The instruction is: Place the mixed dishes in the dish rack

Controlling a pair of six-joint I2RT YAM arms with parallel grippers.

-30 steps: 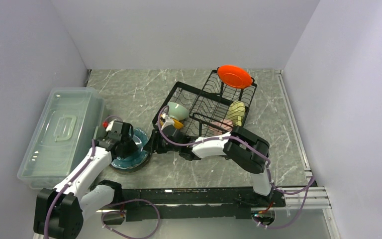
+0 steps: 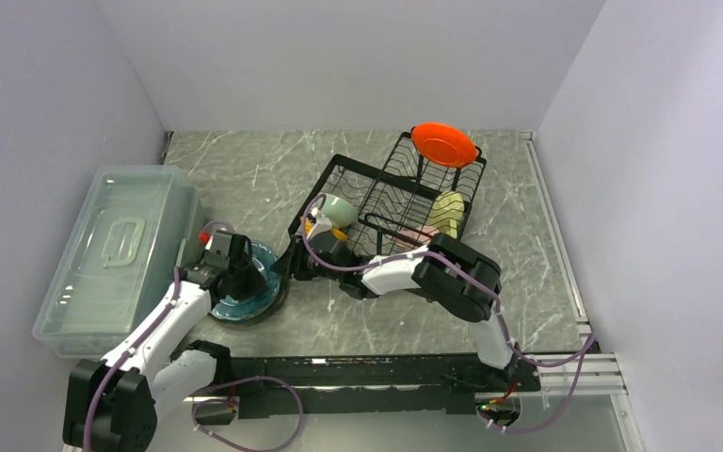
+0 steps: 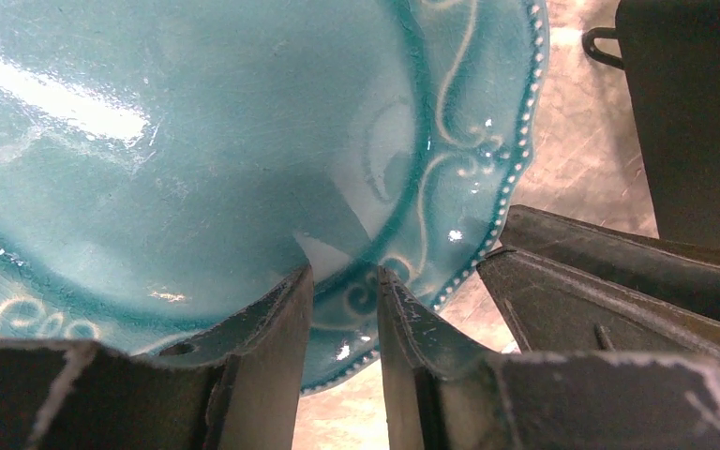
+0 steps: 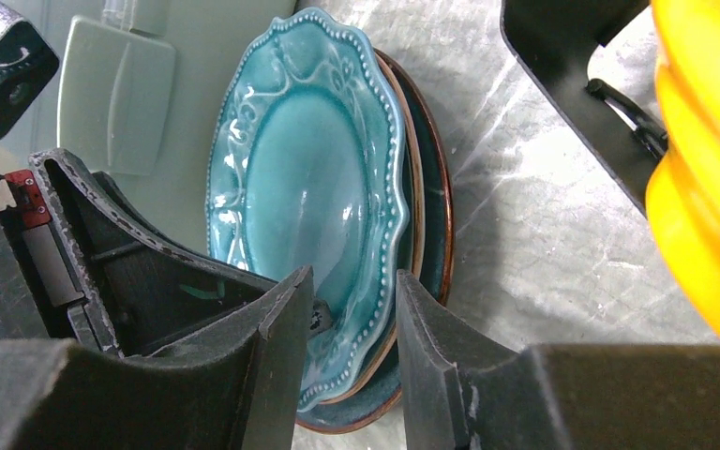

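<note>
A teal scalloped plate (image 4: 309,178) tops a stack, with brown-rimmed plates (image 4: 439,187) beneath it, beside the clear bin. My left gripper is over the teal plate's surface, fingers parted by a narrow gap through which its rim shows; nothing appears held. From the right side, my right gripper stands open, with the stack's edge visible between its fingertips. The black dish rack (image 2: 344,162) holds a pale green cup (image 2: 339,210), an orange plate (image 2: 443,145), a yellow dish (image 2: 447,213) and a pink dish (image 2: 418,235).
The lidded clear bin (image 2: 118,254) stands close on the left of the plates. A yellow-orange dish (image 4: 708,178) and the rack's edge lie near the right gripper. Both grippers are close together above the stack. Bare counter (image 2: 527,273) extends along the right.
The right arm has shifted slightly to the left, its gripper now nearer the teal plate's edge. The left arm's wrist has moved only a little.
</note>
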